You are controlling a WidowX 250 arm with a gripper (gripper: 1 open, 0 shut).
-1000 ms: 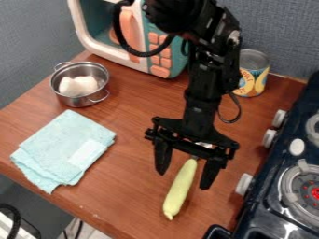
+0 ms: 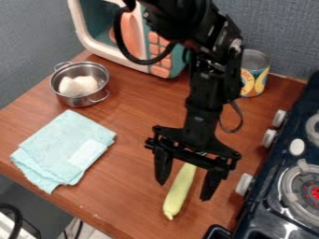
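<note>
My black gripper (image 2: pixel 185 178) hangs over the wooden table with its two fingers apart, one on each side of the upper end of a pale yellow corn cob (image 2: pixel 177 196). The cob lies on the wood, pointing toward the front edge. Whether the fingers are at the cob's height or above it I cannot tell; they do not touch it as far as shows.
A steel pot (image 2: pixel 63 73) with a white item inside and a folded light blue cloth (image 2: pixel 60 149) are on the left. A toy microwave (image 2: pixel 93 23) and a can (image 2: pixel 253 71) stand at the back. A stove (image 2: pixel 290 168) borders the right.
My gripper has shifted slightly and now sits a little lower and further right than a moment ago, with the fingers still apart. The corn has not visibly moved.
</note>
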